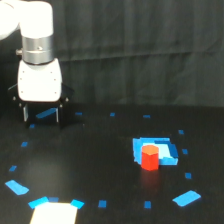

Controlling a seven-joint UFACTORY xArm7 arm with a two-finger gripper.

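My gripper hangs at the far left over the dark table, its two dark fingers wide apart with bare table showing between them. Well away from it, right of centre, is a small red block with a roughly six-sided outline. Behind the block, and partly covered by it, lies a blue-edged square with a pale interior. Whether the block stands inside the square's front edge or just before it, I cannot tell.
Blue tape marks dot the table, with larger pieces at the lower left and lower right. A pale object is cut off by the bottom edge. The table's middle is clear. A dark curtain hangs behind.
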